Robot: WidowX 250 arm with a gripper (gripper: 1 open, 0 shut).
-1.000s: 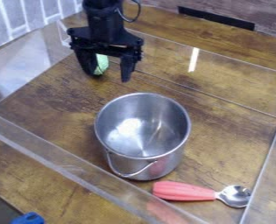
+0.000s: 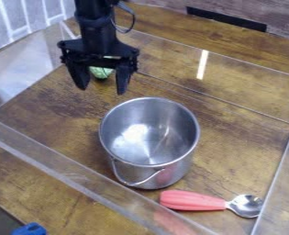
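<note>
My black gripper (image 2: 103,73) hangs in the upper left, its two fingers spread open. A green object (image 2: 101,71) sits behind it, partly hidden by the gripper. A steel pot (image 2: 150,142) stands in the middle, nearer the camera than the gripper, empty inside.
A spoon with a pink handle (image 2: 195,201) lies at the lower right. Clear low walls surround the wooden surface (image 2: 232,110), which is otherwise bare on the right. A blue object (image 2: 27,229) lies at the bottom left corner.
The gripper has moved a little down and to the left, and the green object now shows midway between its fingers. The pot and spoon are unmoved.
</note>
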